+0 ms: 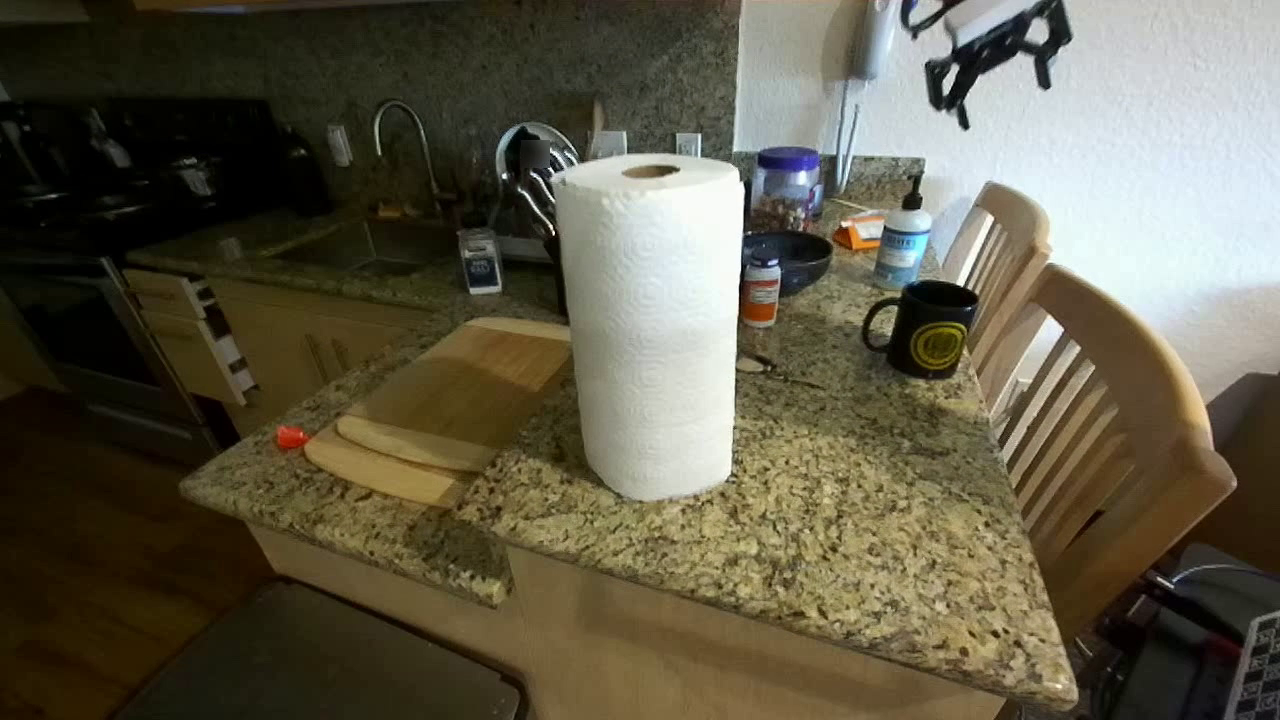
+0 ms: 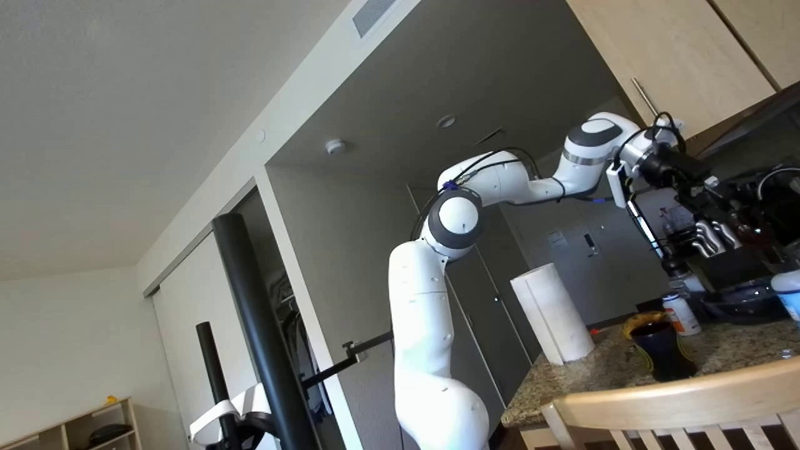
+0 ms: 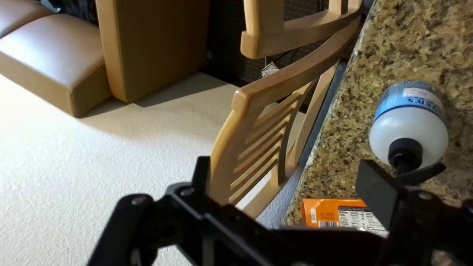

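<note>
High above the back right end of the counter, my gripper [image 1: 1002, 102] stands open, its fingers apart and nothing between them. From the wrist, the open gripper looks down past the counter edge. Below it show a white-and-blue pump bottle [image 3: 410, 122] with a black pump and an orange packet [image 3: 339, 215], partly covered by my right finger. In exterior view 1 the pump bottle [image 1: 902, 240] stands upright by the wall, well below the gripper. The orange packet [image 1: 859, 230] lies just left of it.
A black mug [image 1: 933, 329], an orange-white pill bottle [image 1: 761, 292], a dark bowl [image 1: 798, 258] and a purple-lidded jar [image 1: 786, 188] crowd the counter. A tall paper towel roll [image 1: 654, 336] stands in front. Wooden chairs [image 1: 1110, 396] line the right edge. The front right counter is clear.
</note>
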